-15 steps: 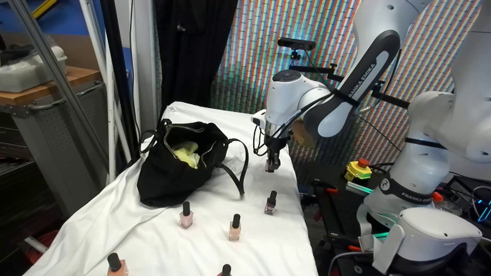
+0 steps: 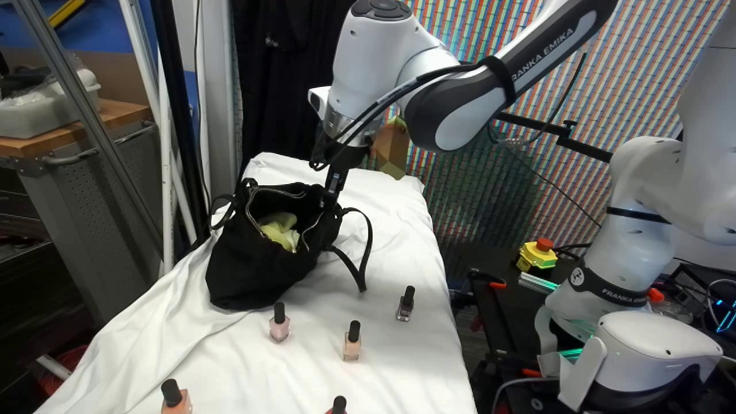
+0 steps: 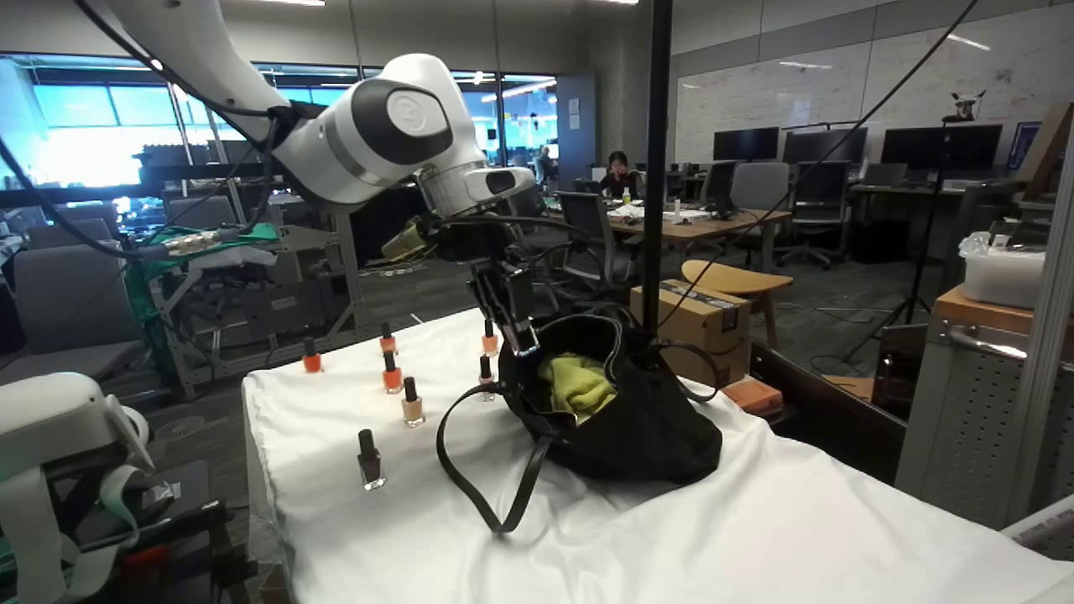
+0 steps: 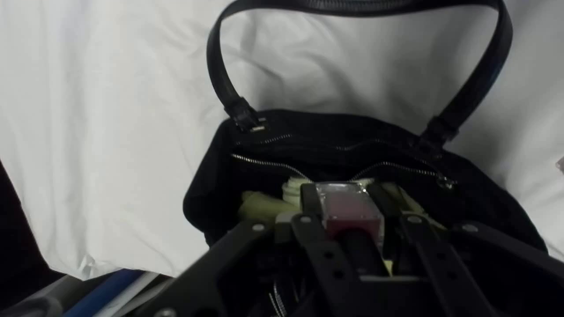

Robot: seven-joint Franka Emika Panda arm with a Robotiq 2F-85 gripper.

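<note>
A nail polish bottle (image 4: 353, 207) with a pinkish-red body and black cap is pinched in my gripper, which is shut on it, base pointing away from the wrist. In exterior view 1 the gripper (image 2: 331, 193) stands at the right rim of the open black bag (image 2: 252, 276); the bottle is hard to make out there. Exterior view 2 has the fingertips at the rim of the bag (image 3: 649, 433) too. Inside the bag lies a yellow-green cloth (image 3: 579, 384), partly behind the fingers and bottle in the wrist view.
Upright on the white cloth stand several other polish bottles, among them a dark one (image 2: 405, 307), a peach one (image 2: 352, 346) and a pale pink one (image 2: 279, 328). A bag handle (image 3: 493, 503) loops over the cloth. Bare cloth surrounds the bag.
The arm has swung left in exterior view 1, from above the cloth right of the bag to the bag's rim, and risen, carrying the bottle. Bag and standing bottles look unmoved.
</note>
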